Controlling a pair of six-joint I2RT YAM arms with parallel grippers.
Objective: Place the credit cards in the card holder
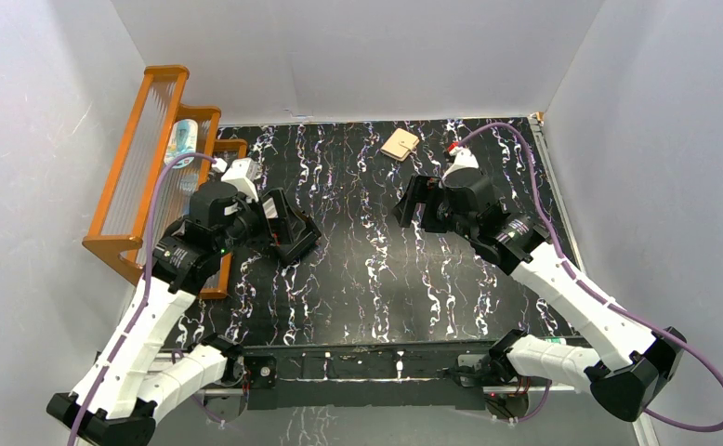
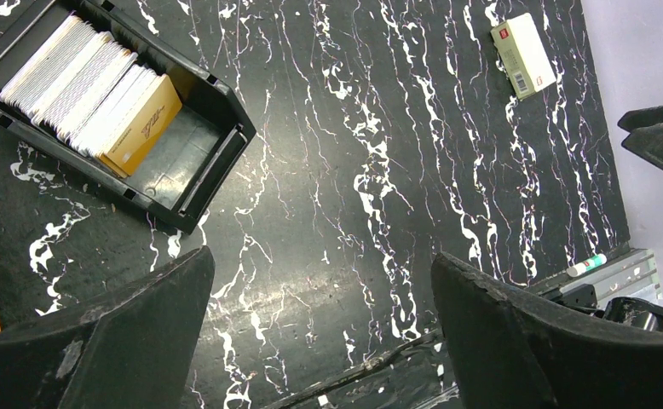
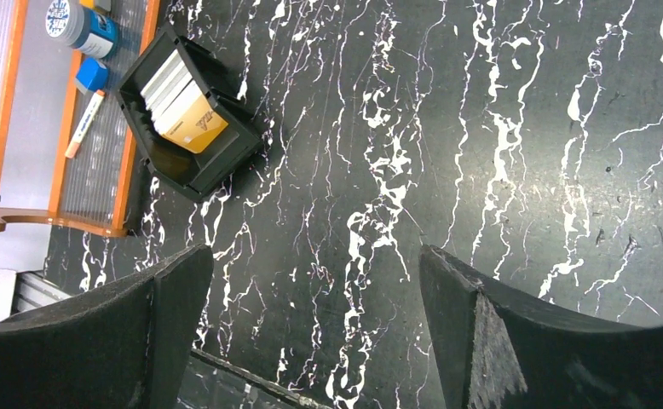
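Observation:
A black card holder [image 2: 193, 85] with a row of white cards [image 2: 72, 77] and a yellow front card [image 2: 145, 123] sits on the left of the table, partly under my left arm in the top view. A small cream card pack [image 1: 400, 144] [image 2: 522, 53] lies flat at the back, right of centre. My left gripper is open above the table beside the holder, nothing between its fingers. My right gripper is open over the right half, also empty, with the holder across from it in the right wrist view.
An orange-framed stepped shelf [image 1: 98, 240] stands along the left edge, holding jars [image 3: 94, 34], a blue block [image 3: 91, 74] and a pen [image 3: 86, 123]. Walls bound the table at back and sides. The centre of the table is clear.

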